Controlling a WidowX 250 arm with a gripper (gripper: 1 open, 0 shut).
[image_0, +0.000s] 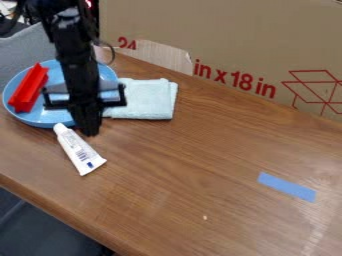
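My black gripper (86, 122) is over the right part of a light blue plate (38, 117), its fingertips just above and right of a white tube (78, 148) that lies on the wooden table in front of the plate. Nothing shows between the fingers, which look shut. A red object (28, 89) rests on the left of the plate. A pale folded cloth (144, 100) lies to the right of the plate, partly behind the gripper.
A large cardboard box (227, 45) stands along the back. The middle and right of the table (201, 180) are clear apart from a strip of blue tape (286, 186).
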